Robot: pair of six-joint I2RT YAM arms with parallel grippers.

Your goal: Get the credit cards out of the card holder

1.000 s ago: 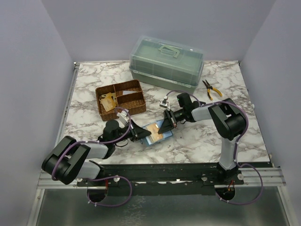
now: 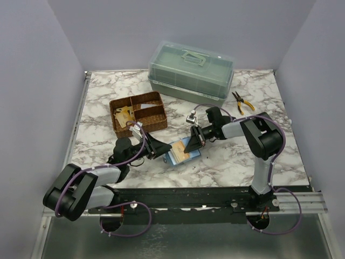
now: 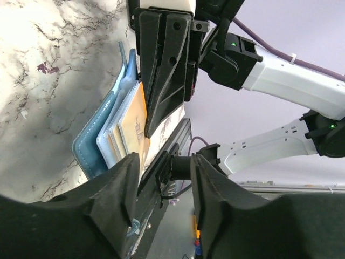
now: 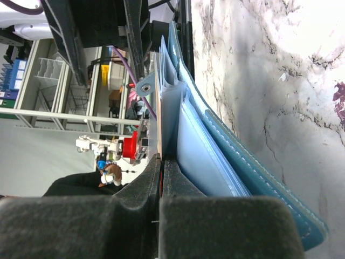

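Observation:
The blue card holder (image 2: 193,154) lies between both grippers, with tan cards (image 3: 133,117) standing out of its pale sleeves (image 4: 207,156). My right gripper (image 2: 195,143) is shut at the cards, its fingertips on a thin card edge in the right wrist view. My left gripper is part open at the near left end of the holder, its fingers beside the card stack, with no card clearly held.
A wicker basket (image 2: 153,120) stands behind on the left, a green lidded box (image 2: 191,75) at the back, pliers (image 2: 242,102) at the right. Marble table space is clear at the front right.
My left gripper has drawn slightly back to the left, uncovering more of the holder's end. The right gripper has shifted slightly right with the holder and cards.

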